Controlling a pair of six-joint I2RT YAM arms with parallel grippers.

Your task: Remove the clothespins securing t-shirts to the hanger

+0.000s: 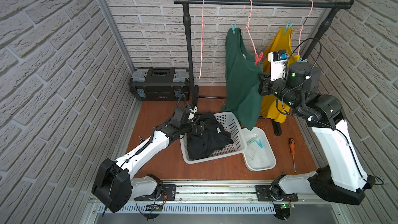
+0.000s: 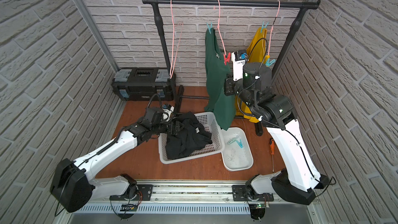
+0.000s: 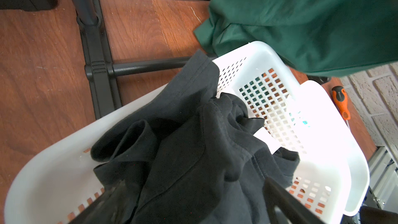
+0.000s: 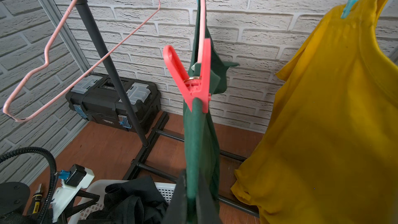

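Note:
A green t-shirt (image 1: 242, 83) hangs from a pink hanger, held by a red clothespin (image 4: 190, 79) and a blue clothespin (image 1: 233, 28). My right gripper is shut on the green fabric below the red clothespin. My left gripper hangs open over dark clothing (image 3: 178, 149) in the white basket (image 3: 45, 170). A yellow t-shirt (image 4: 323, 120) hangs to the right, also with blue clothespins (image 4: 352, 0).
A shallow white tray (image 1: 259, 161) holds blue clothespins. An orange screwdriver (image 1: 292, 147) lies at the right. A black toolbox (image 1: 159, 87) stands back left; an empty hanger (image 4: 45, 58) hangs on the rack.

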